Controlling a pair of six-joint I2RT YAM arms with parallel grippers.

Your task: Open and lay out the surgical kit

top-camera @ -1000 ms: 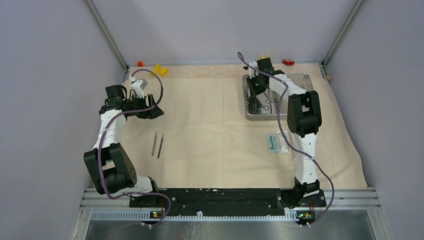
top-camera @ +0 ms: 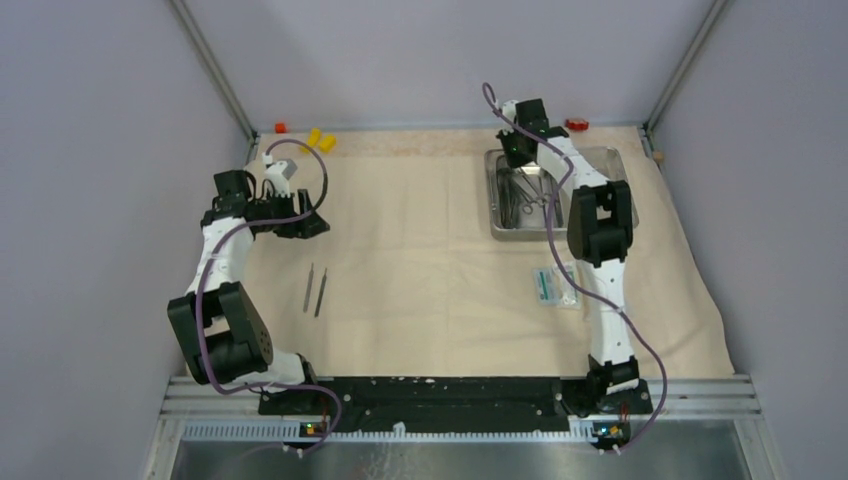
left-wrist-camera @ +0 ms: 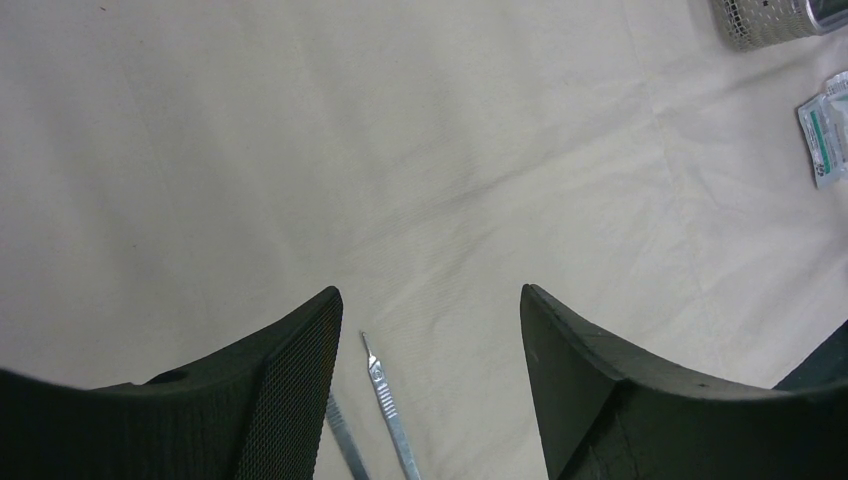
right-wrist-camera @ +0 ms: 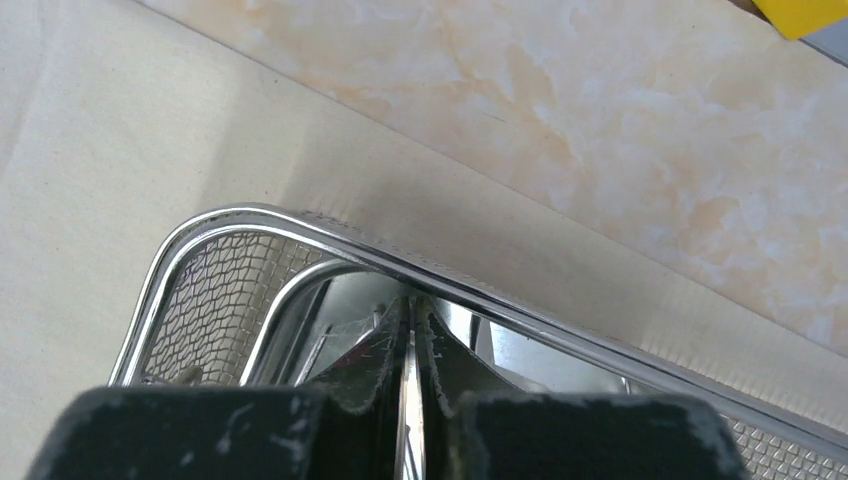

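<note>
The metal mesh tray [top-camera: 520, 235] stands at the right of the cloth, holding scissors [top-camera: 527, 208] and other metal instruments. My right gripper reaches down inside the tray's far wall, its fingertips almost together. A thin bright strip of metal shows along the narrow gap, but whether it is gripped is unclear. Far to the left, my left gripper hangs over the cloth with its fingers wide apart and nothing between them. Two slim metal handles, one [top-camera: 308, 288] beside the other [top-camera: 321, 293], lie roughly parallel on the cloth at the left.
Flat plastic packets [top-camera: 556, 286] lie in front of the tray. Along the back edge are yellow pieces [top-camera: 320, 141], a red cube [top-camera: 280, 128] and a red item [top-camera: 576, 124]. The middle of the cloth [top-camera: 410, 250] is bare.
The right gripper has moved towards the back of the tray, and instruments inside have shifted a little. My left arm has hardly moved; the two handles and the packets lie as before.
</note>
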